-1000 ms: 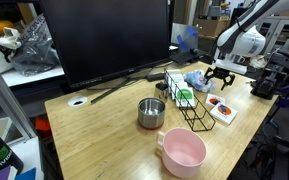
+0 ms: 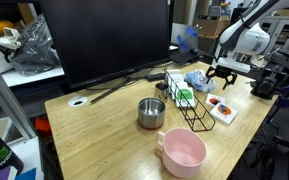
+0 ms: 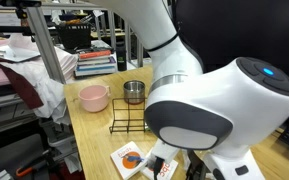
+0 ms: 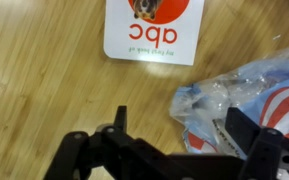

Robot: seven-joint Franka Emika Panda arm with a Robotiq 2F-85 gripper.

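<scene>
My gripper stands open over the wooden table, with no object held between its fingers. Below and to the right in the wrist view lies a crumpled clear plastic bag [image 4: 216, 98] with blue and red printing, partly covered by the right finger. One white picture card [image 4: 152, 45] with a red circle and "abc" lies flat at the top of that view, apart from the fingers. From exterior view 1, the gripper [image 2: 222, 77] is at the table's far end, just right of the bag [image 2: 196, 79] and beyond the cards [image 2: 220, 112].
A black wire rack [image 2: 189, 105] holding white and green items stands left of the cards. Farther left are a steel pot [image 2: 151, 113] and a pink bowl [image 2: 182, 153]. A large black screen [image 2: 114, 40] borders the back. The table's left part is otherwise clear.
</scene>
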